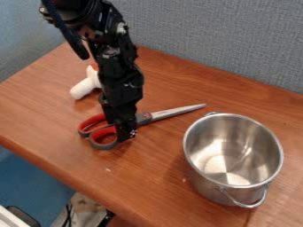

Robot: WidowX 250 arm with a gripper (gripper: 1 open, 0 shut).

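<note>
A black robot arm reaches down from the top left, its gripper [123,126] low at the handles of a pair of scissors. The scissors [178,111] lie on the wooden table, with red and grey handle loops at the left and silver blades pointing right. The gripper's fingers are over and around the handle area; whether they touch or grip it cannot be told, as black parts overlap there.
A steel pot [233,158] with a wire handle stands at the right. A white object [85,86] lies behind the arm. The wooden table [142,195] has its edge at lower left; a grey partition runs along the back.
</note>
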